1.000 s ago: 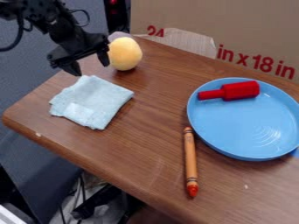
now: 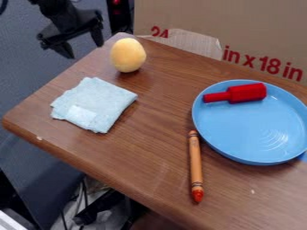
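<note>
My black gripper [image 2: 72, 45] is at the top left, raised off the table's far-left side, apart from everything on it; whether its fingers are open or shut is hard to tell. A yellow egg-shaped object [image 2: 128, 56] stands near the far edge. A folded pale blue cloth [image 2: 93, 103] lies at the left of the wooden table [image 2: 144, 162]. A blue plate [image 2: 252, 135] at the right holds a red rolling-pin-like object [image 2: 236, 92]. An orange crayon [image 2: 196, 166] lies beside the plate.
A cardboard box [image 2: 222, 31] stands behind the table. The middle of the table is clear. Floor clutter shows beyond the lower-left edge.
My gripper has moved up and to the left, away from the yellow object and the cloth. The objects on the table have not moved.
</note>
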